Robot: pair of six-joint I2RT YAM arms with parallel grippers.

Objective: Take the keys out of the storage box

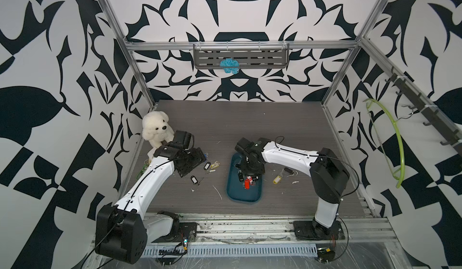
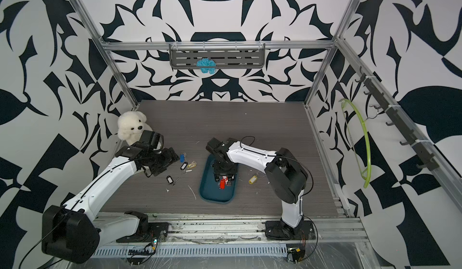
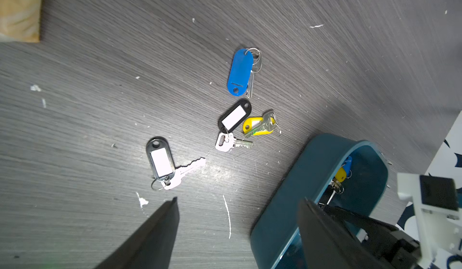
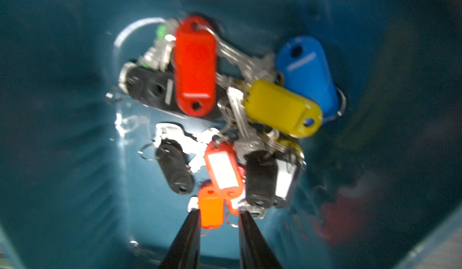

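The storage box (image 1: 245, 196) is a deep teal bin, standing upright with my right gripper reaching down into it. In the right wrist view the fingers are part open above an orange tag (image 4: 211, 210); nothing is clearly gripped. Around it lie keys with a red tag (image 4: 195, 67), a yellow tag (image 4: 282, 108), a blue tag (image 4: 309, 74) and several dark ones. Left of the box my left gripper hangs open and empty over the table. Below it rest keys with a blue tag (image 3: 239, 74), a yellow tag (image 3: 251, 124) and two black tags.
Right of the box, another yellow-tagged key (image 1: 277, 178) lies on the table. A white plush dog (image 1: 157, 127) sits at the left edge, behind my left arm. The back of the table is clear, and a rack (image 1: 240, 55) hangs above it.
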